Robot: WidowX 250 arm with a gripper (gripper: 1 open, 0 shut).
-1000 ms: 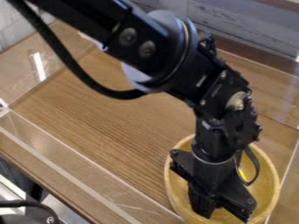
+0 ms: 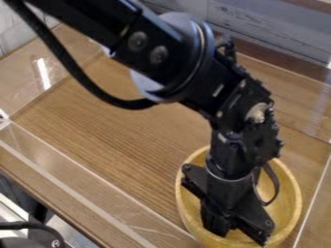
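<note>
My black gripper (image 2: 227, 208) is low inside a round yellow bowl (image 2: 289, 215) at the lower right of the camera view, covering most of the bowl's inside. Its fingers point down into the bowl and look shut; whatever lies beneath them is hidden.
The wooden table (image 2: 110, 145) is bare to the left and behind the bowl. Clear edging runs along the left and front, with cables and dark hardware beyond at the lower left. A pale wooden wall (image 2: 265, 34) stands at the back.
Over the last second my gripper has shifted slightly left and up in the view, staying inside the bowl.
</note>
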